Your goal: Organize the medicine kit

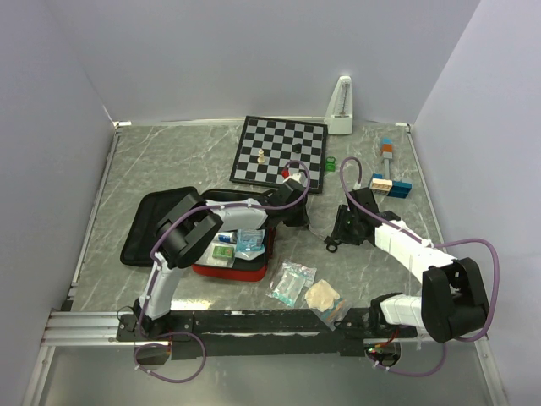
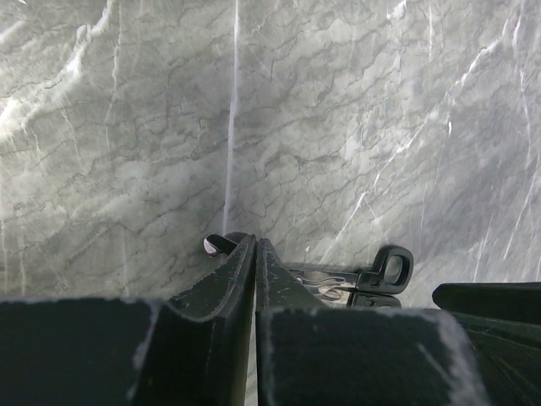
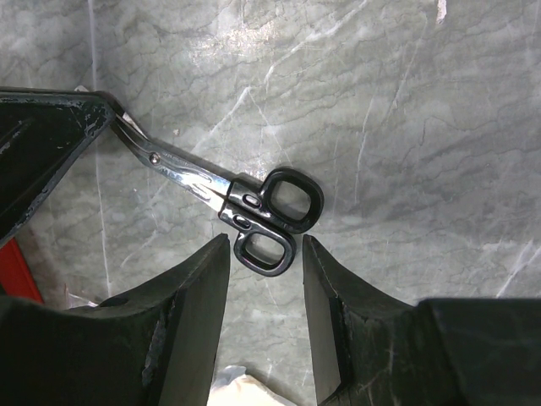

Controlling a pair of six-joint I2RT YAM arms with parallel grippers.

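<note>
Black-handled scissors lie on the grey marble table, slanting across the right wrist view. My left gripper is over their blade end, its fingertips close together; the blades run behind or between them, and I cannot tell whether they are pinched. In the right wrist view, a dark left finger covers the blade tips. Above the handles hangs my right gripper, its fingers apart with nothing held. The red medicine kit stands open under my left arm, holding blue-and-white packs and a green box.
A clear pouch and a bag with a beige cloth lie near the front edge. Behind are a chessboard, a white metronome and coloured blocks. Marble is bare between the chessboard and the left table edge.
</note>
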